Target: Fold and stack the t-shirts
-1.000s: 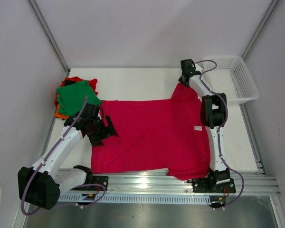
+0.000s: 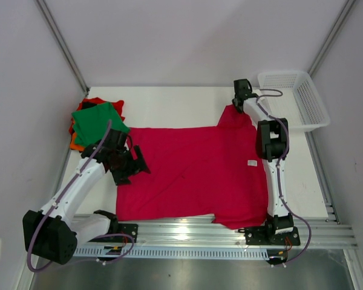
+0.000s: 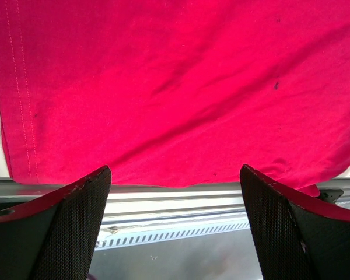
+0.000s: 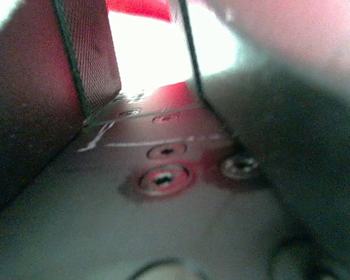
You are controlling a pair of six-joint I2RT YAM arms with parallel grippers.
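Observation:
A red t-shirt [image 2: 187, 169] lies spread over most of the table, its lower edge along the front rail. Its sleeve [image 2: 233, 118] points to the back right. My left gripper [image 2: 146, 160] hovers open above the shirt's left part; in the left wrist view the red cloth [image 3: 181, 105] spreads beyond the parted fingers, with nothing between them. At the back right, my right gripper [image 2: 237, 104] is at the tip of the sleeve. The right wrist view is blurred and close; its fingers [image 4: 96, 52] stand apart, with some red showing beyond them.
A pile of folded shirts, green [image 2: 98, 124] on top, sits at the table's left back. An empty-looking white basket [image 2: 314, 103] stands at the back right, close beside the right arm. Bare white table [image 2: 163, 106] shows along the back.
My right gripper has shifted slightly to the right and down around the sleeve tip. The left arm and the shirt look unchanged.

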